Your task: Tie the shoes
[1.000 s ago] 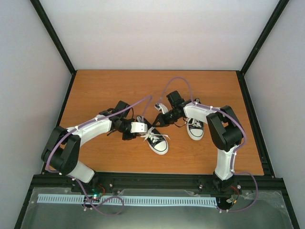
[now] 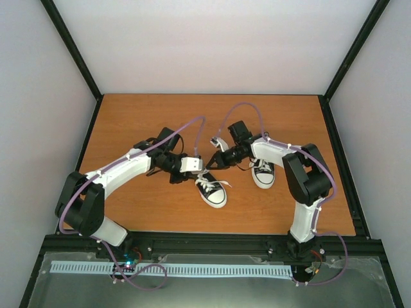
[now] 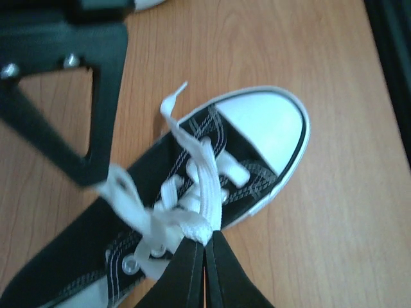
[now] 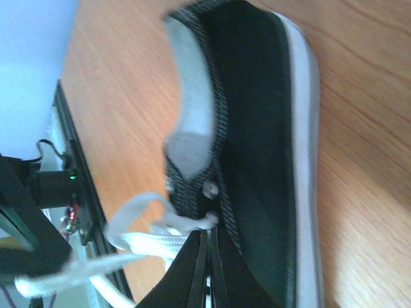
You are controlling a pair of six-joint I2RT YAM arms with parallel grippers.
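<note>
Two black sneakers with white toes are on the table: the left shoe (image 2: 211, 191), lying at a slant, and the right shoe (image 2: 262, 174), partly under my right arm. White lace (image 3: 209, 186) is bunched over the left shoe's tongue, one loose end pointing past its side. My left gripper is shut, its tips pinching a lace loop just above the eyelets. Close by, my right gripper is shut on another part of the lace (image 4: 154, 242), near the shoe opening. The knot itself, if any, is hard to make out.
The two grippers nearly touch over the left shoe; the left gripper's dark fingers show at the left edge in the right wrist view. Wooden table (image 2: 148, 212) is bare around the shoes. Black frame rails and pale walls enclose it.
My left gripper has moved right, over the left shoe and close against the right one. The lace that stretched out on the shoe's left is now gathered between them. The right arm has barely shifted.
</note>
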